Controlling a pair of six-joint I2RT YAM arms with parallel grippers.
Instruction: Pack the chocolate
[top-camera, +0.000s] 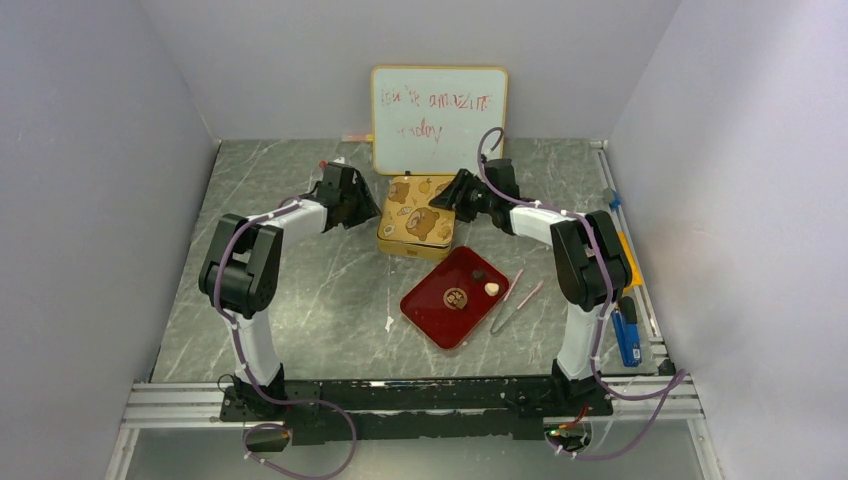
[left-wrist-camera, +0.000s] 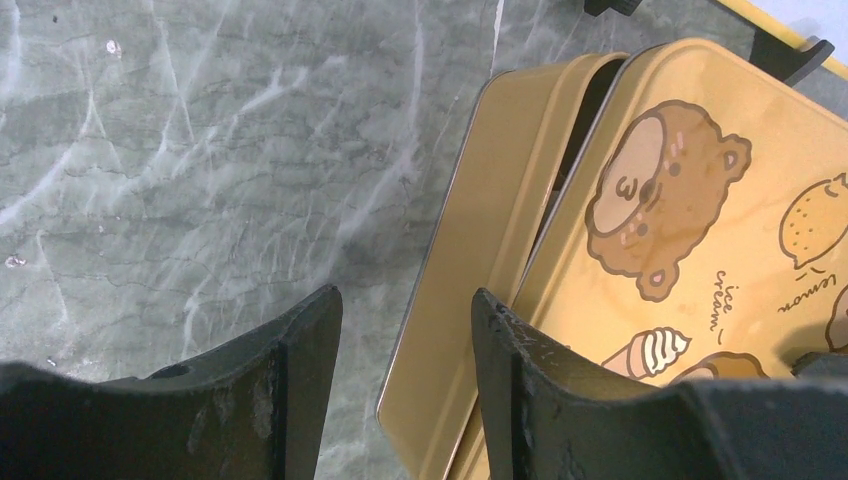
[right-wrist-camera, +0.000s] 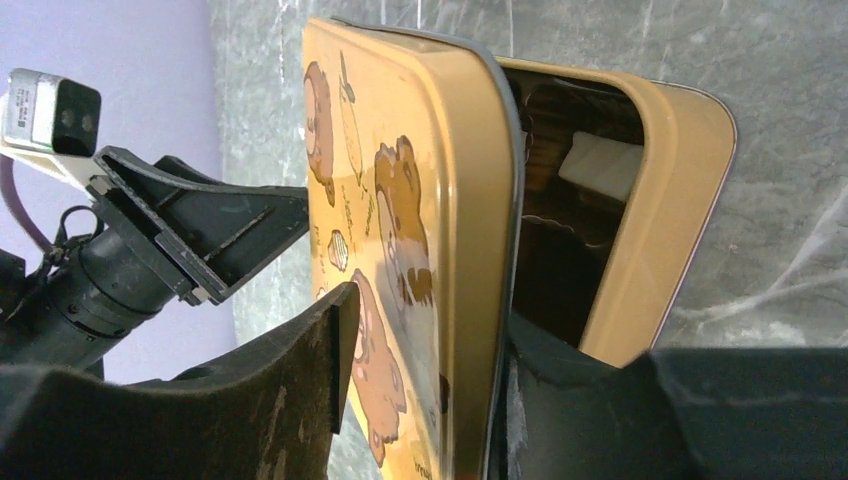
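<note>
A tan bear-printed tin box (top-camera: 410, 240) sits before the whiteboard, its lid slightly raised along one side, showing a dark interior with a pale item in the right wrist view. My right gripper (top-camera: 460, 195) is at the lid's edge, fingers either side of it; whether they press on it is unclear. My left gripper is part open beside the box's other side, nothing visible held. A red tray (top-camera: 430, 300) in front holds a round brown piece (top-camera: 455, 298), a dark piece (top-camera: 478, 274) and a white piece (top-camera: 492, 289).
Tongs (top-camera: 508, 318) lie right of the tray. Blue tools (top-camera: 628, 335) line the right edge. The whiteboard (top-camera: 440, 120) stands at the back. The table's left front is clear.
</note>
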